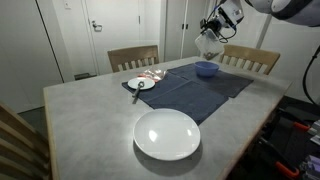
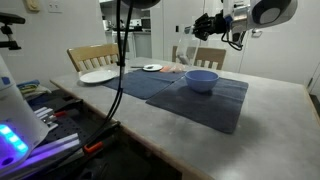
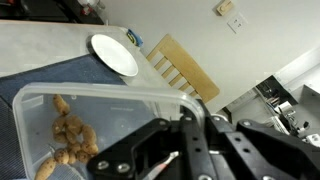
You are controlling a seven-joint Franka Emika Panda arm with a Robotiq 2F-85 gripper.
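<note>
My gripper (image 1: 207,29) is shut on a clear plastic container (image 1: 209,45), held above the blue bowl (image 1: 206,69). In the wrist view, the container (image 3: 120,98) fills the lower left, its rim curving up to the dark gripper parts. Several brown knobbly pieces (image 3: 72,130) show through or inside its clear wall. Exterior view 2 has the pale container (image 2: 187,48) above and a little behind the blue bowl (image 2: 202,78). What the bowl holds cannot be seen.
Dark mats (image 1: 185,95) cover part of the table. A large white plate (image 1: 167,134) lies at the front, and a smaller white plate (image 1: 141,84) with a spoon (image 1: 137,94) lies farther back. Chairs (image 1: 134,58) stand around the table.
</note>
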